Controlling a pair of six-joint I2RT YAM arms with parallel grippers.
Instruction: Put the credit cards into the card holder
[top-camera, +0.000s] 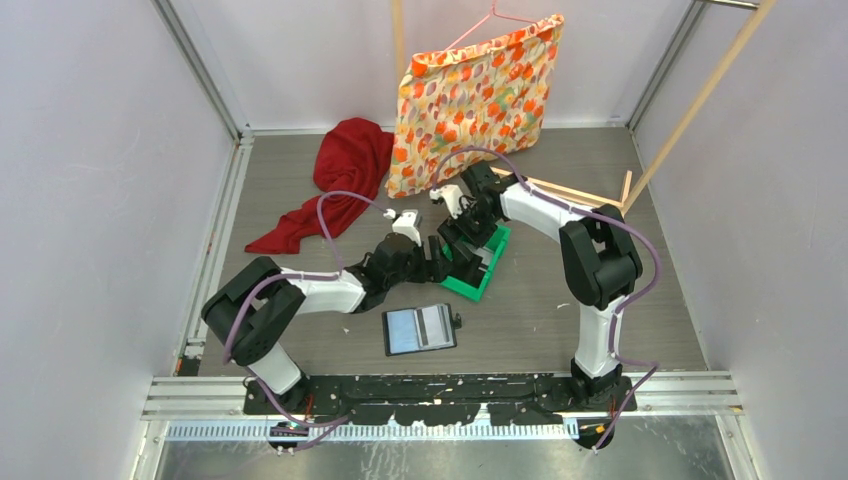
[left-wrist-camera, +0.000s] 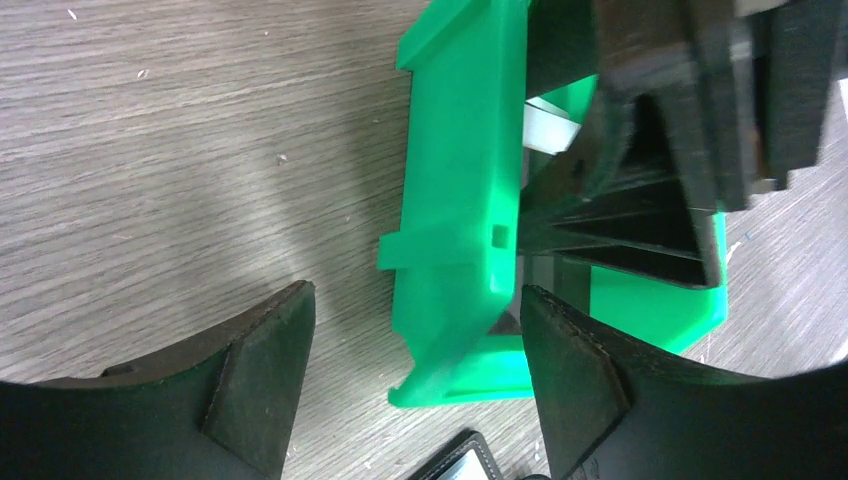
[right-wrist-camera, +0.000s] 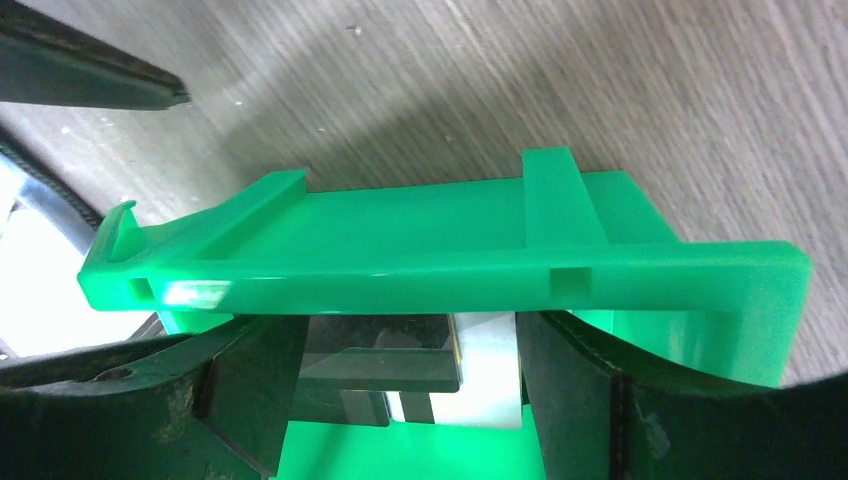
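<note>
A green box (top-camera: 493, 258) holds cards, dark and white ones (right-wrist-camera: 380, 352), partly hidden. My right gripper reaches down inside it, fingers apart on either side of the cards; whether they touch them I cannot tell. My left gripper stands open at the box's outer side, its fingers around the near end of the box wall, apparently not closed on it. The card holder (top-camera: 420, 329) lies open on the table below the box in the top view, with a blue side and a grey side.
A red cloth (top-camera: 340, 170) lies at the back left. A patterned fabric (top-camera: 470, 100) hangs at the back, with wooden sticks (top-camera: 560, 188) behind the right arm. Bare table surrounds the card holder.
</note>
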